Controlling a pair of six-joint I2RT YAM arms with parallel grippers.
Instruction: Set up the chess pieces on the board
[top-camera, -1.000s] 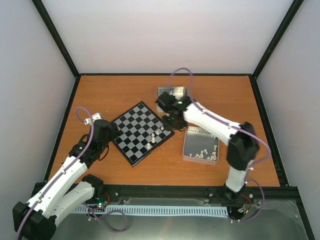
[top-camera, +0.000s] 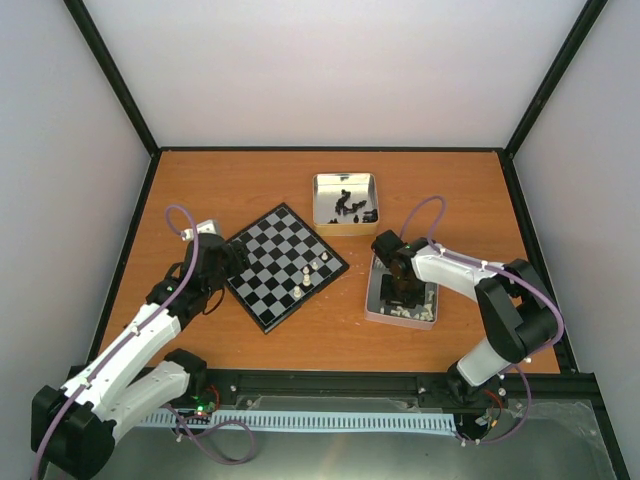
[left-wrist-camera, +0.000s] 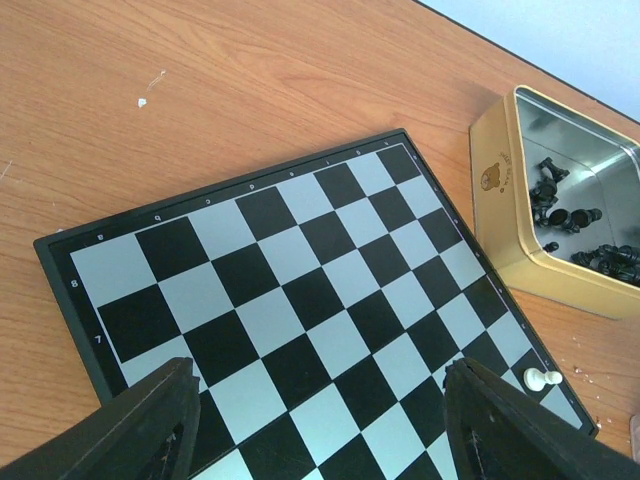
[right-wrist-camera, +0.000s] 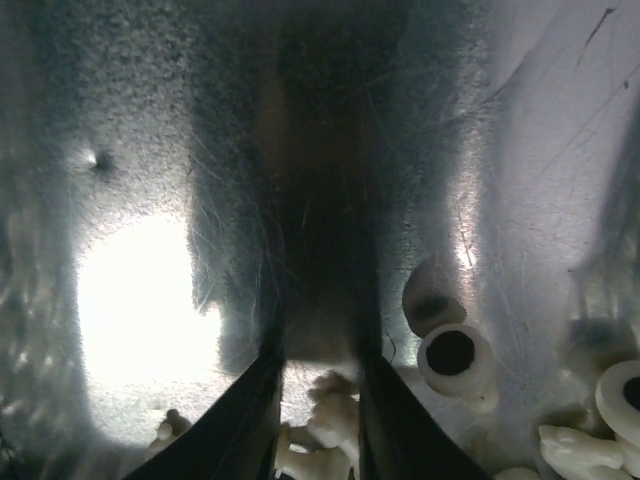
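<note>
The chessboard (top-camera: 270, 260) lies mid-table, with a few white pieces on its right side. My left gripper hangs open over the board, nothing between its fingers. My right gripper is down inside the pink-rimmed metal box (top-camera: 372, 314) of white pieces, its fingers part open just above a small cluster of white pieces (right-wrist-camera: 328, 440); whether they touch is unclear. Other white pieces (right-wrist-camera: 450, 362) lie to the right of that cluster.
A cream-sided box (top-camera: 344, 228) of black pieces stands behind, at the board's upper right. Bare wood surrounds the board at the back left and front.
My right arm has swung from beside the board's right edge into the white pieces' box, down and to the right. The left arm has shifted slightly.
</note>
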